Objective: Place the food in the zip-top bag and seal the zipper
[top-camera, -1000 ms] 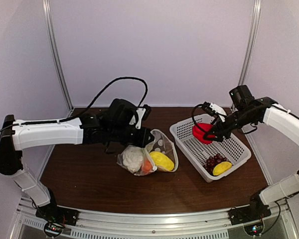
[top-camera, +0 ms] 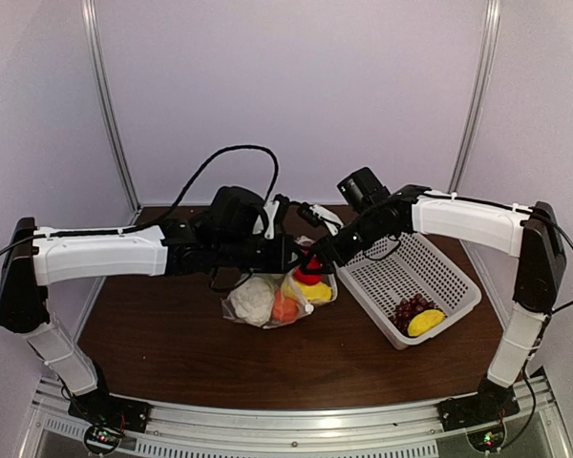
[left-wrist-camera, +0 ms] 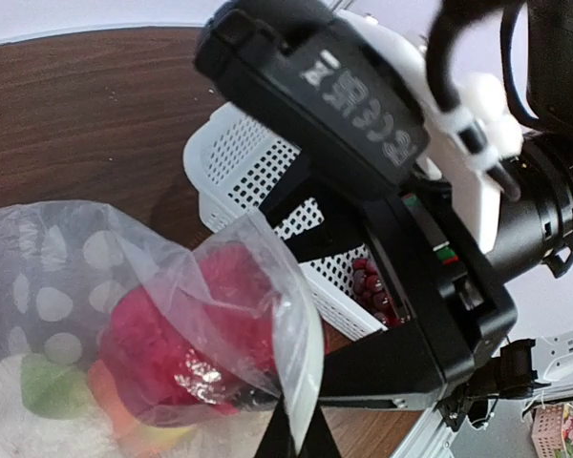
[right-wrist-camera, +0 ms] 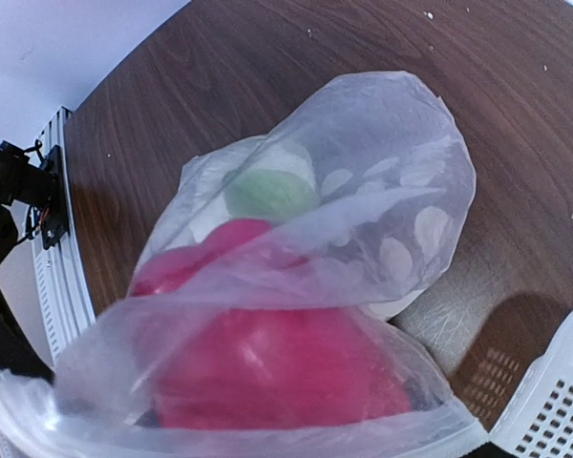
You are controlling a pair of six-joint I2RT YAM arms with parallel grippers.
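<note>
The clear zip top bag [top-camera: 227,310] lies mid-table with its mouth towards the right. It holds a white cauliflower-like piece [top-camera: 254,301], an orange piece [top-camera: 285,307] and a yellow piece [top-camera: 314,292]. A red pepper [top-camera: 308,274] is at the mouth; in both wrist views, bag film covers the pepper [left-wrist-camera: 162,343] [right-wrist-camera: 267,372]. My left gripper is shut on the bag's rim. At the mouth, my right gripper [top-camera: 318,260] has its fingers [left-wrist-camera: 387,386] spread apart. Film and pepper hide its fingertips, so contact with the pepper cannot be judged.
A white perforated basket [top-camera: 473,298] stands right of the bag, with dark red grapes [top-camera: 410,310] and a yellow piece of food [top-camera: 426,322] at its front corner. The two grippers nearly touch above the mouth. The table front [top-camera: 220,367] is bare.
My right arm has carried the red pepper left from over the basket to the bag's mouth, and its fingers have parted. My left gripper has stayed nearly still at the rim.
</note>
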